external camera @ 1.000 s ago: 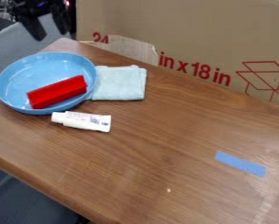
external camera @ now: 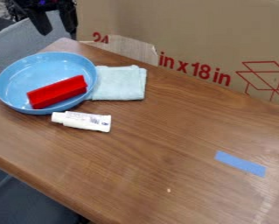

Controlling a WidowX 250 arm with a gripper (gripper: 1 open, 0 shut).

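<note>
My black gripper (external camera: 51,17) hangs at the top left of the camera view, above and behind the blue plate, open, with nothing visible between its fingers. The round blue plate (external camera: 24,74) holds a red block (external camera: 56,92) lying on its side. A folded pale cloth (external camera: 119,83) lies right of the plate. A white tube (external camera: 80,121) lies on the table in front of the plate.
A cardboard box (external camera: 183,35) stands along the back of the wooden table (external camera: 165,166). A strip of blue tape (external camera: 240,163) is on the right. The middle and front of the table are otherwise clear.
My gripper has shifted slightly at the top left and looks sharper now. The objects on the table have not moved.
</note>
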